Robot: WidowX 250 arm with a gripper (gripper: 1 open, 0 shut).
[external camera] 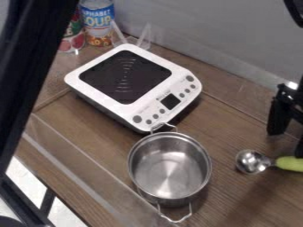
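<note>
A steel pot point(168, 167) with two handles sits on the wooden counter point(95, 151), in front of a white induction cooktop point(133, 84). To the pot's right lies a spoon point(253, 161) with a steel head and a green handle, partly cut off by the right edge. The black gripper point(283, 113) is at the right edge above the spoon, only partly in view; whether it is open or shut is unclear.
Cans point(97, 22) stand at the back left behind the cooktop. A pale wall runs along the back. A dark slanting robot arm covers the left side. Bare counter lies between cooktop and gripper.
</note>
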